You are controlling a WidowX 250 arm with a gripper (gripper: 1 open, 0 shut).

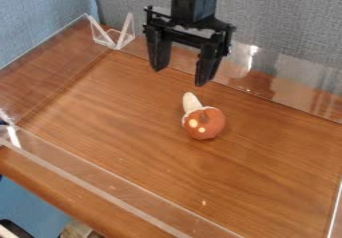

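My black gripper (181, 62) hangs in the upper middle of the camera view, its two fingers wide open with nothing between them. Below it and slightly to the right, a small orange-red toy (205, 124) with pale spots and a white upright part lies on the wooden surface (134, 142), apart from the fingers.
A small clear plastic bracket (111, 34) stands in the back left corner. Clear low walls edge the wooden surface, with a grey wall (287, 32) behind and a blue one at left. The surface around the toy is clear.
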